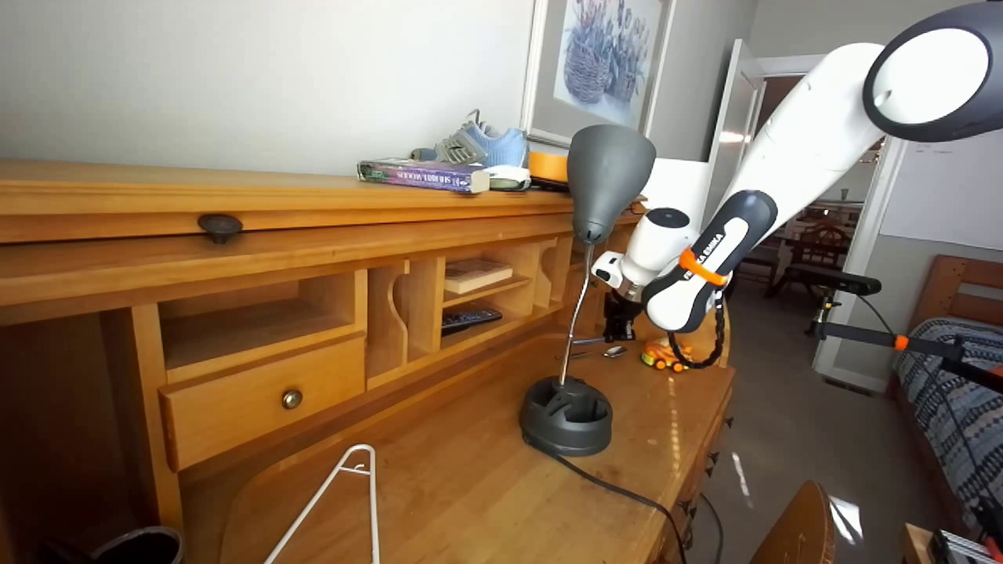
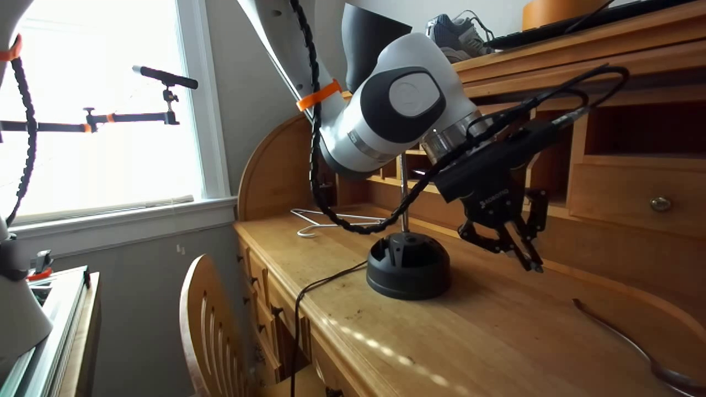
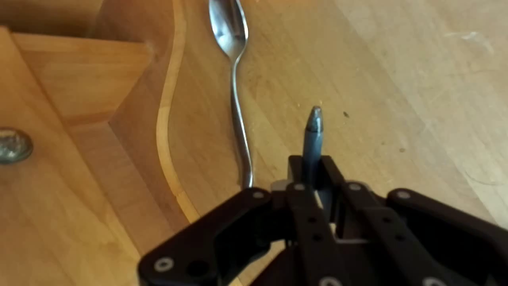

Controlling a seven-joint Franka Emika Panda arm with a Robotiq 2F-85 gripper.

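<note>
A grey pen (image 3: 312, 143) sticks out from between the fingers of my gripper, which is shut on it. Its pointed metal tip faces away from the palm in the wrist view. In exterior view 1 my gripper (image 1: 617, 330) is raised over the desk's far end, and the thin pen (image 1: 589, 340) extends left from it. Exterior view 2 shows the gripper (image 2: 527, 260) above the desk, near the cubbies; little of the pen can be made out there. A metal spoon (image 3: 236, 100) lies on the desk below.
The lamp's black base (image 1: 566, 418) stands mid-desk, its tall shade (image 1: 609, 174) rising beside the arm. An orange and green toy vehicle (image 1: 665, 356) sits at the far end. A white hanger (image 1: 368, 503) lies nearer. Cubbies and a drawer (image 2: 638, 198) border the back.
</note>
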